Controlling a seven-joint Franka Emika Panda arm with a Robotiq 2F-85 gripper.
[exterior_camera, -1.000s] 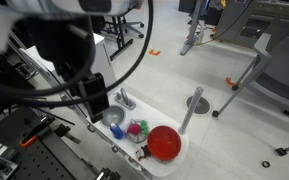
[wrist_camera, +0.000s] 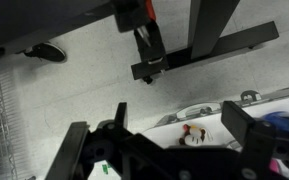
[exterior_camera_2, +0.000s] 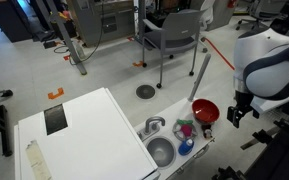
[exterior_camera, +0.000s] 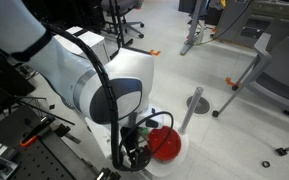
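My gripper (exterior_camera_2: 245, 117) points down with its fingers apart, near the right side of a white toy sink counter (exterior_camera_2: 196, 150). In the wrist view the dark fingers (wrist_camera: 96, 150) stand wide on either side, with nothing held between them. Between them, lower down, is a small red, white and yellowish item (wrist_camera: 194, 133) at the counter edge. A red bowl (exterior_camera: 165, 145) sits on the counter, just beyond the gripper in exterior view 1. Beside the bowl are a pink and green item (exterior_camera_2: 186, 130) and a blue item (exterior_camera_2: 185, 147).
The counter also has a round grey basin (exterior_camera_2: 161, 151) and a grey faucet (exterior_camera_2: 152, 127). A large white box (exterior_camera_2: 82, 140) stands to the left in exterior view 2. A grey chair (exterior_camera_2: 170, 35) is behind, with open floor between.
The arm has swung away from the camera in exterior view 1 and lowered its gripper toward the counter's near edge by the bowl, covering the smaller items there. The bowl has stayed put.
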